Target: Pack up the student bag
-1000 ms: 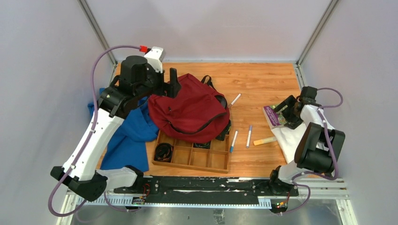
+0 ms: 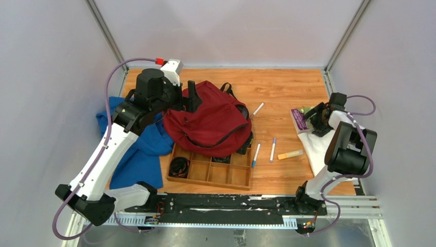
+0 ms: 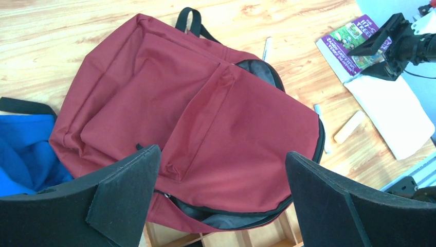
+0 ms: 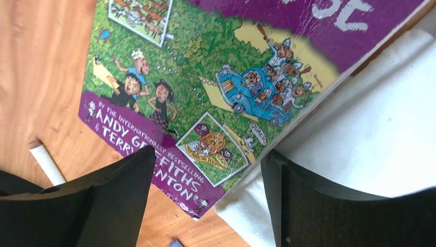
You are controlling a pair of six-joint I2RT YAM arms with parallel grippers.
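The red backpack (image 2: pixel 205 118) lies partly on the wooden compartment tray (image 2: pixel 226 176). Above it, my left gripper (image 2: pixel 187 96) hangs open, empty; in the left wrist view the bag fills the space below its fingers (image 3: pixel 349 206). A purple-and-green book (image 4: pixel 216 77) lies on the right side at the edge of a white cloth (image 4: pixel 360 134). My right gripper is low over the book, its fingers part open around the book's lower corner region, one at the edge beside the cloth; whether it grips cannot be told.
A blue garment (image 2: pixel 141 154) lies left of the bag. Coiled cables (image 2: pixel 179 165) sit in the tray. Several markers (image 2: pixel 273 150) and a yellow tube (image 2: pixel 290 154) lie between bag and book. The back of the table is mostly clear.
My right gripper and the book have shifted slightly toward the right and back. The left arm is a little further down and right than a second ago.
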